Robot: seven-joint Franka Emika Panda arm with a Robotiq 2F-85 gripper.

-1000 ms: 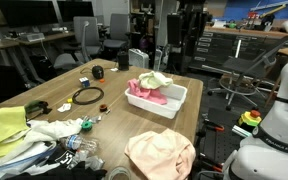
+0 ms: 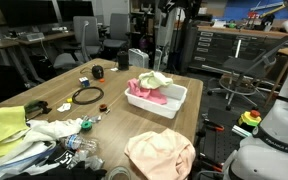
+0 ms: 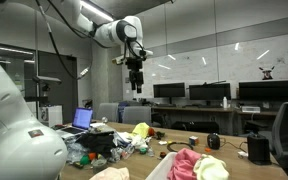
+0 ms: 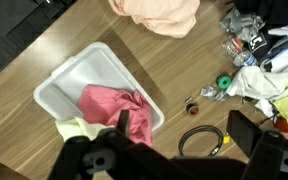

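A white bin (image 2: 166, 107) stands on the wooden table, holding a pink cloth (image 2: 156, 94) and a pale yellow cloth (image 2: 154, 81) that rises above its rim. In the wrist view the pink cloth (image 4: 122, 108) lies inside the bin (image 4: 57, 101), with the yellow cloth (image 4: 78, 129) beside it. A peach cloth (image 2: 161, 156) is spread on the near table, outside the bin. High above the table, my gripper (image 3: 136, 88) points down. Its fingers are open and far apart in the wrist view, with no cloth held between them.
A heap of white, yellow and dark cloths (image 2: 12, 135) covers the table's left side, with clear bottles (image 2: 82, 145) by it. A black cable coil (image 2: 86, 96) and small round items lie in mid-table. Bare wood separates heap and bin.
My gripper has risen toward the top edge of the first exterior view. The bin and the cloths have stayed in place.
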